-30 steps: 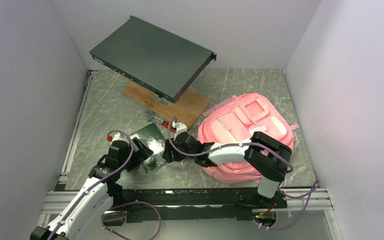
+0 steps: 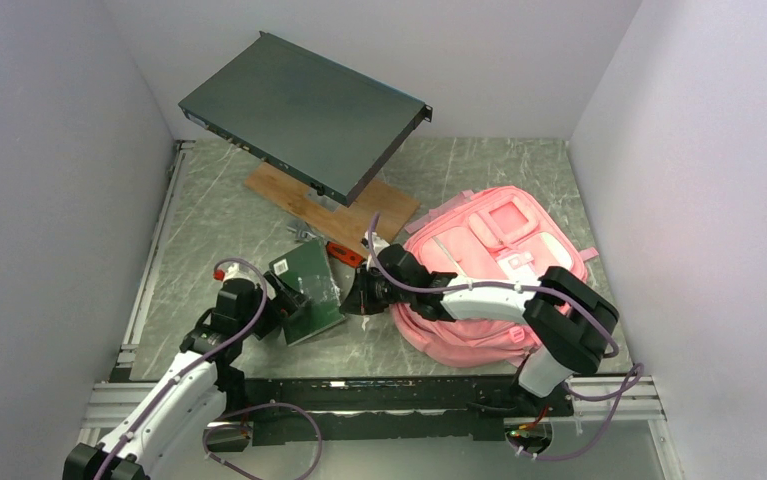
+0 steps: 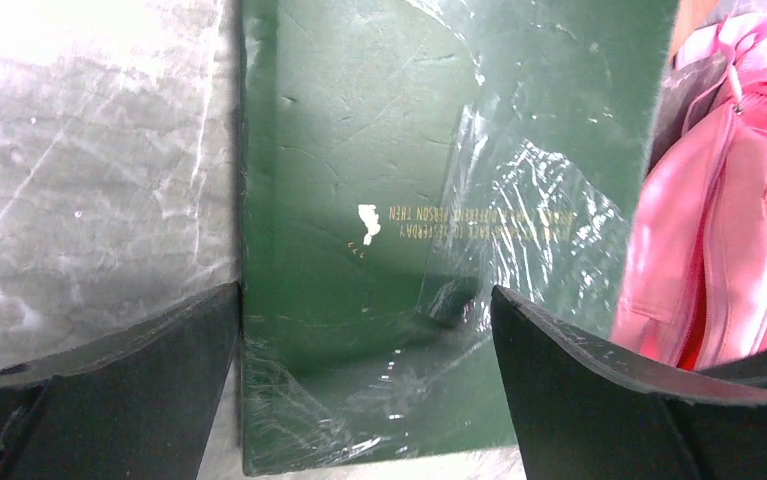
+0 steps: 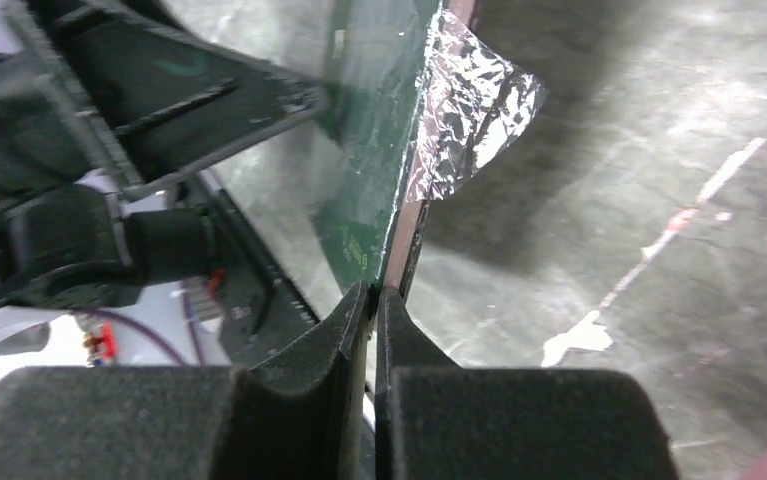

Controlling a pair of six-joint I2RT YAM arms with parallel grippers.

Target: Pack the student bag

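A green book in clear wrap rests at the front left of the floor, its near-right edge lifted. My right gripper is shut on that edge; torn silver wrap hangs beside it. Over the book's other end, my left gripper stands open, fingers spread either side of the green cover. The pink backpack lies on the right, partly under my right arm.
A dark metal panel overhangs a wooden board at the back. An orange-handled tool lies between board and book. The floor is clear at far left.
My right gripper has moved slightly right and its arm has shifted; the book's right side is now raised with it. The left arm has stayed in place.
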